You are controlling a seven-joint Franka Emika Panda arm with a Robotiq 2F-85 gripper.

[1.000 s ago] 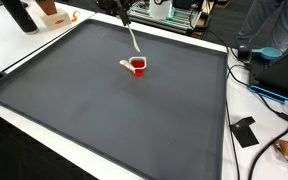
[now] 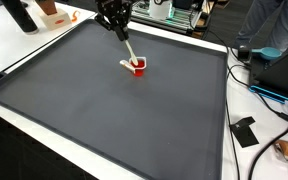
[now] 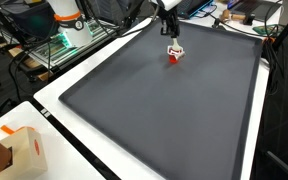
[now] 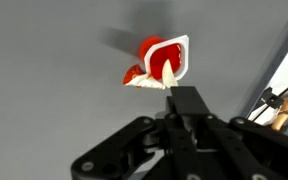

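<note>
A small white-rimmed cup (image 4: 185,54) with red contents sits on the dark grey board, near its far edge in exterior view 1. My gripper (image 2: 121,37) is above the cup, shut on a pale, thin stick (image 2: 130,48). The stick slants down, and its lower end (image 4: 169,74) lies over the red inside the cup in the wrist view. Whether it touches the red cannot be made out. A peeled-back, red-and-white piece (image 4: 142,78), perhaps the cup's lid, lies right beside the cup. In exterior view 2 the cup (image 3: 175,51) stands under the gripper.
The grey board (image 2: 124,115) is otherwise bare around the cup and toward the front. Cables and a black item (image 2: 244,132) lie off the board at the right. An orange-and-white object (image 2: 52,14) stands behind the board at the left.
The stick has come down and forward, from behind and above the cup to over its opening, still held in my gripper. The cup and the piece beside it have stayed in place.
</note>
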